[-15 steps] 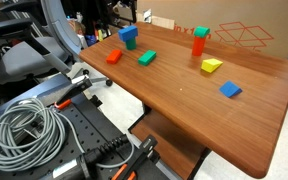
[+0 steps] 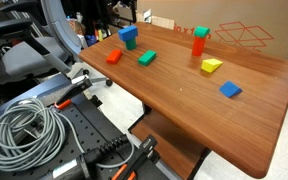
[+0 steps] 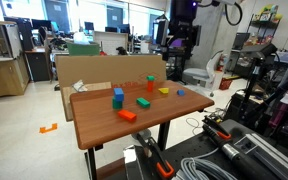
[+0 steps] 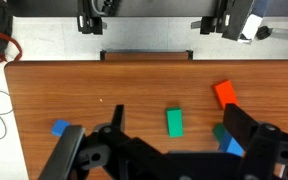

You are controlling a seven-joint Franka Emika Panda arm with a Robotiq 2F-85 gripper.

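My gripper stands open above the table, nothing between its fingers; in exterior view 2 the arm's gripper [image 3: 177, 44] hangs well over the blocks. A blue block [image 2: 129, 32] rests on a green block [image 2: 130, 44] at one end of the table. Beside this stack lie a red block [image 2: 114, 57] and a green block [image 2: 147, 59]. Farther along, a green block [image 2: 202, 32] tops a red one [image 2: 198, 46]. A yellow block [image 2: 211, 65] and a blue block [image 2: 230, 89] lie separately. The wrist view hides the yellow block and the red-green stack.
The brown wooden table [image 2: 174, 88] has wide clear room around the loose blocks and at its near right end. A light panel [image 3: 96, 70] stands along its far side. Coiled grey cable [image 2: 26, 138] lies beside the robot's base rails.
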